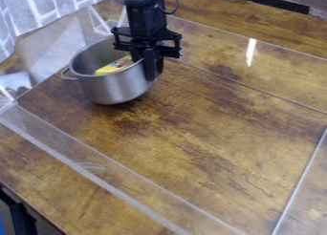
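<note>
A steel pot (pixel 118 86) with a side handle sits on the wooden surface at upper left, a yellow object (pixel 117 65) inside it. My black gripper (pixel 151 65) is over the pot's right rim, its lower part close against or inside that rim. The fingertips are dark and partly hidden, so what lies between them is unclear.
Clear plastic walls (pixel 115 177) border the wooden work area (pixel 211 134). The middle and right of the surface are bare. A patterned cloth (pixel 36 29) is at the top left behind the wall.
</note>
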